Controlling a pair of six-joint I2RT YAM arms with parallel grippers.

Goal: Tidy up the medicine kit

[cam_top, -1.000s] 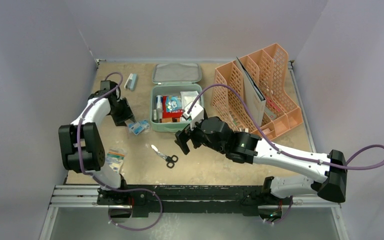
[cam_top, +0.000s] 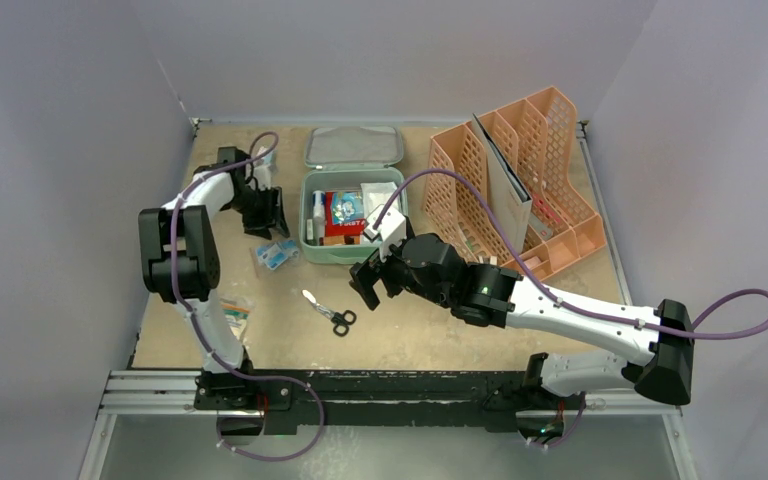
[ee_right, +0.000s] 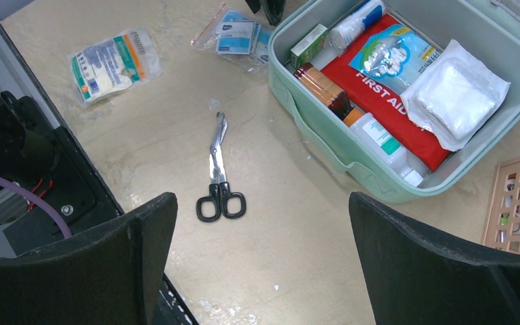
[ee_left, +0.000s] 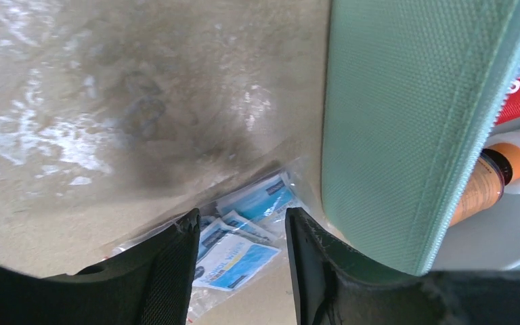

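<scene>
A mint medicine kit [cam_top: 351,254] lies open, holding a red FIRST AID pouch [ee_right: 400,108], bottles, a small green box and white packs. My left gripper is open above a clear bag of blue packets [ee_left: 237,257], beside the kit's mint side [ee_left: 406,115]; nothing is between its fingers. Scissors [ee_right: 220,196] lie in front of the kit, and another bag of supplies [ee_right: 112,64] lies at the front left. My right gripper [cam_top: 372,280] hovers open at the kit's front right, empty.
A peach mesh organizer [cam_top: 580,235] with upright boards stands at the right. A small grey item at the back left is partly hidden by my left arm. The table's front middle [cam_top: 430,340] is clear apart from the scissors.
My left arm has moved up and to the right in the top view, toward the kit's left side. My right arm is unchanged.
</scene>
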